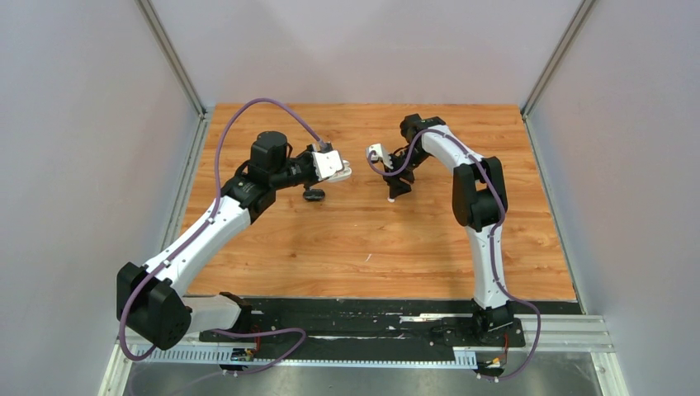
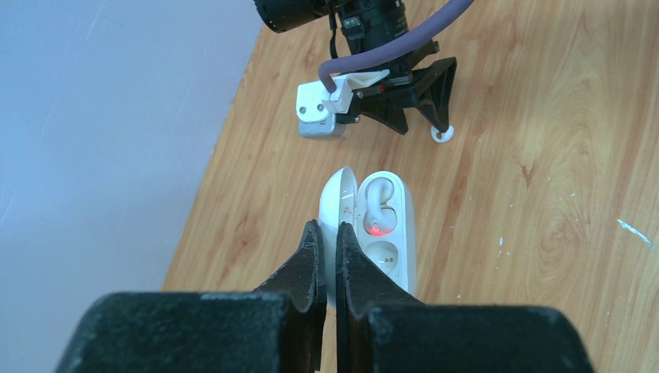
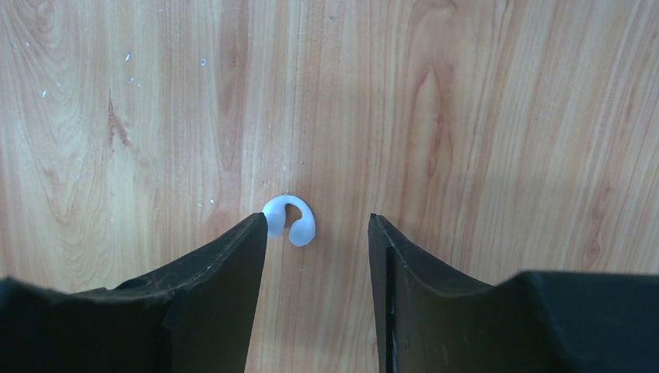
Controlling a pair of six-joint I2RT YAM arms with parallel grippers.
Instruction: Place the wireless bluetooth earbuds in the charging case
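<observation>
The white charging case [image 2: 402, 233] stands with its lid [image 2: 337, 200] swung up. One earbud [image 2: 378, 203] sits in its far slot beside a red light; the near slot [image 2: 381, 253] is empty. The thin lid shows between the fingers of my left gripper, which is shut on it. A second white earbud [image 3: 303, 231], curved like a hook, lies on the wooden table. Over it my right gripper is open, the earbud within the span of its fingers but closer to the left one. From above, this earbud [image 1: 391, 200] peeks out by the right fingertips.
A dark oval object [image 1: 314, 195] shows just below the left gripper in the top view. The wooden table [image 1: 330, 256] is mostly bare toward the front. Purple cables [image 1: 223, 157] loop along both arms.
</observation>
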